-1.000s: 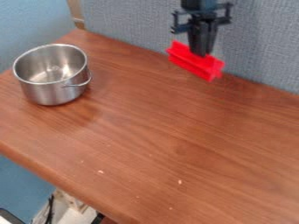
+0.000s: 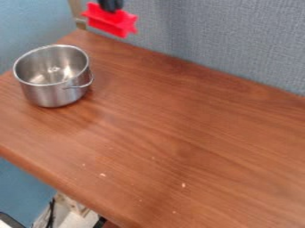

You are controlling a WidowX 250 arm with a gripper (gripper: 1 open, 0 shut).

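The gripper [image 2: 110, 20] is at the top of the camera view, left of centre, raised against the back wall and partly cut off by the frame. It is blurred, and a red star-ended block hangs from its fingers. Below it and to the left, a steel pot [image 2: 53, 76] with a side handle stands on the wooden table [image 2: 179, 142].
The middle and right of the table are bare. A grey padded wall [image 2: 226, 40] runs along the back, and a blue surface [image 2: 18, 169] lies beyond the table's left edge. Cables show at the bottom left.
The gripper has moved left and up along the back, from right of centre to above and right of the pot. The pot has not moved.
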